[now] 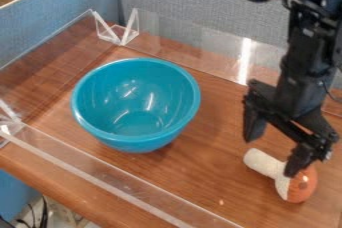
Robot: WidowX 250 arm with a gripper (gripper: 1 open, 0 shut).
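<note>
My black gripper (283, 140) is open and hangs at the right, above a toy mushroom (295, 184) that lies on its side on the wooden table, white stem to the left and orange cap to the right. Nothing shows between the fingers. A teal bowl (135, 105) stands on the table left of centre, apart from the gripper and the mushroom.
Clear low walls with white brackets (115, 30) edge the wooden table (60, 67). A grey padded panel stands behind, a blue side with a wooden tray at the upper left. Cables hang at the lower left. The table's far left is clear.
</note>
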